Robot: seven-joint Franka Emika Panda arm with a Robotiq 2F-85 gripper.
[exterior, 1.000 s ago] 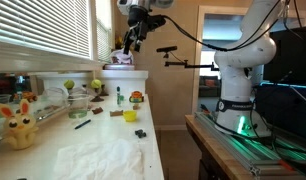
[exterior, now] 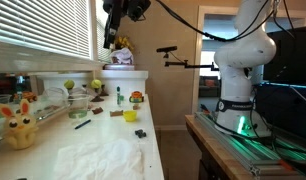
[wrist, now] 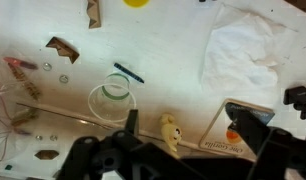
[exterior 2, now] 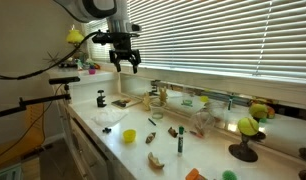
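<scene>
My gripper (exterior 2: 127, 68) hangs high above the counter, its fingers spread apart and nothing between them. From the wrist, the open gripper looks down on a yellow rabbit figure (wrist: 171, 133), a white cloth (wrist: 238, 55) and a dark marker (wrist: 128, 72). A yellow cup (exterior: 130, 116) stands on the counter; only its edge shows at the top of the wrist view. Near the front in the first exterior view lies the cloth (exterior: 101, 160), with the rabbit (exterior: 19, 125) upright at the left.
Along the window side stand a glass jar (exterior: 78, 103) and other small items. A small black object (exterior: 140, 133) lies near the counter's open edge. In the second exterior view, a tennis ball on a dark stand is at the right. The air around the gripper is clear.
My gripper has moved left and slightly upward in the first exterior view, remaining high above the counter. The objects below have not visibly moved.
</scene>
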